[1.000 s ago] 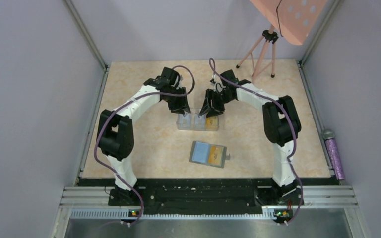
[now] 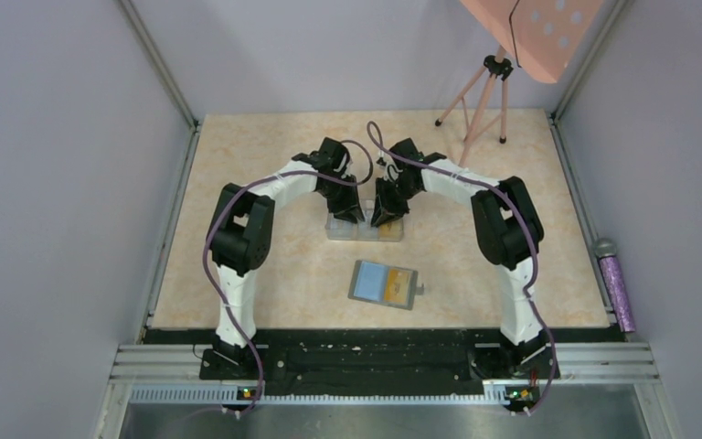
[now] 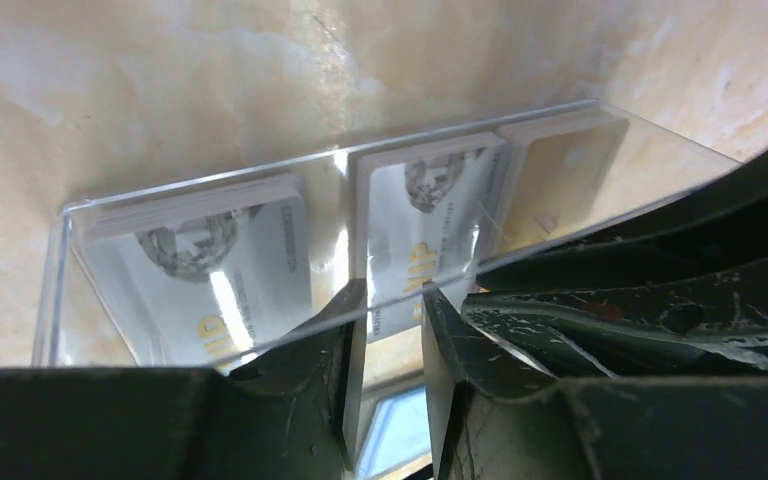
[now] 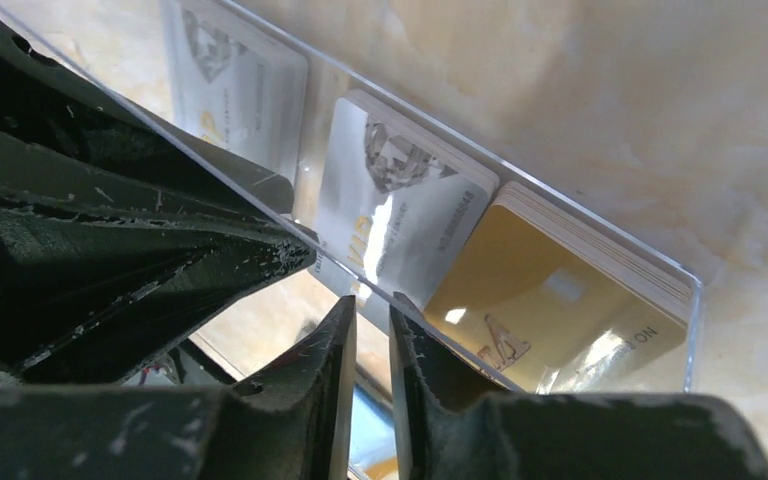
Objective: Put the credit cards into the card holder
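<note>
Stacks of cards lie in a clear box: a silver stack on the left, another silver stack in the middle and a gold stack on the right. Over the box's left part hovers my left gripper, its fingers a narrow way open, tips near the middle stack. My right gripper is beside it, also narrowly open, tips by the lower edge of the middle stack. Nothing shows between either pair of fingers. A grey card holder with a blue panel and a gold panel lies in front.
Clear walls of the box stand around the stacks. The two grippers are very close together above it. Bare table surrounds the box and holder. A pink tripod stands at the back right.
My left gripper has moved right and a little forward over the box. The right gripper has come slightly nearer the front, so the two now stand closer together. Box and holder have stayed put.
</note>
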